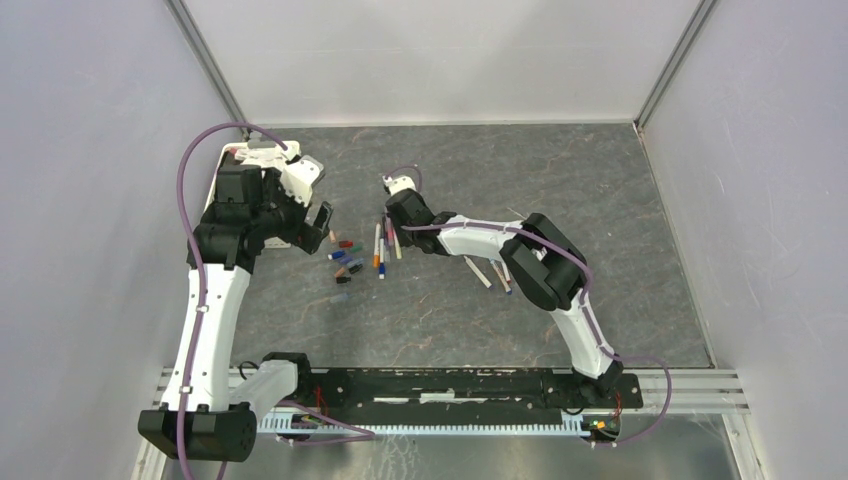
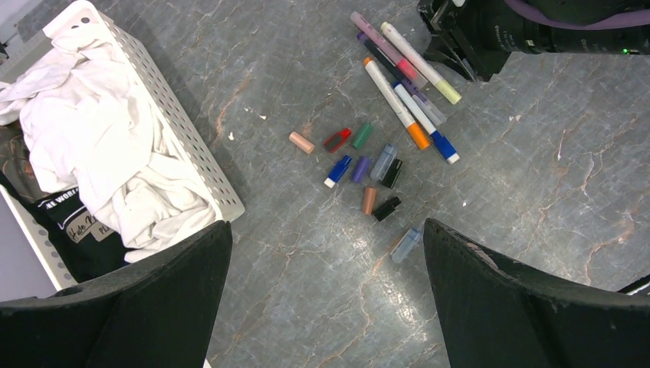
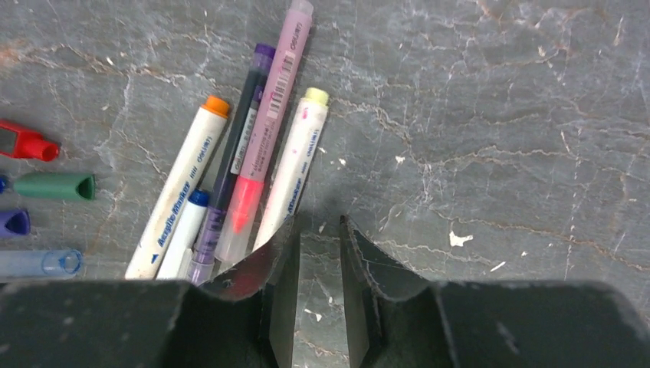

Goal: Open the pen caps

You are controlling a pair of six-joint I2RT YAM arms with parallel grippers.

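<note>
Several pens lie side by side in a row: an orange-ended pen (image 3: 176,188), a blue-ended pen (image 3: 184,230), a purple pen (image 3: 239,146), a pink pen (image 3: 272,103) and a yellow-ended pen (image 3: 297,165). Just right of the yellow-ended one is my right gripper, its fingers a narrow gap apart with only tabletop visible between them. The left finger overlaps the lower part of that pen in the right wrist view; contact cannot be told. My left gripper hangs wide open and empty over the left side, near loose caps such as a red cap (image 2: 337,139) and a green cap (image 2: 362,135).
A white basket (image 2: 172,119) holding white cloth stands at far left. More pens, including a white pen (image 1: 478,272), lie in front of and partly beneath the right arm. The table's right side and front middle are bare.
</note>
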